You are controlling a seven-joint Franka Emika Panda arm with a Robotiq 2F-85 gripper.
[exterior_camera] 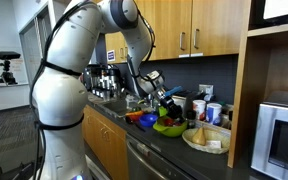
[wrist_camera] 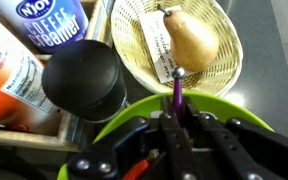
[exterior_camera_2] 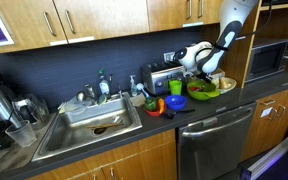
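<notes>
My gripper is shut on a slender purple thing (wrist_camera: 178, 95) with a pale, shiny tip, which sticks out from between the fingers. The gripper is over the green bowl (wrist_camera: 234, 108), seen also in exterior view 1 as a green bowl (exterior_camera: 170, 129) beneath the wrist. Something red (wrist_camera: 136, 170) shows low in the bowl, mostly covered by the gripper. Beyond the rim is a wicker basket (wrist_camera: 131, 47) with a brown pear (wrist_camera: 191, 42) and a white handwritten label in it. How deep the held thing reaches is hidden.
A black-lidded jar (wrist_camera: 82, 78), a blue-and-white creamer canister (wrist_camera: 52, 22) and an orange canister (wrist_camera: 6, 75) crowd one side. A blue bowl (exterior_camera_2: 171, 102) and a green container (exterior_camera_2: 176, 87) stand near the green one. The sink (exterior_camera_2: 94, 125) is farther left.
</notes>
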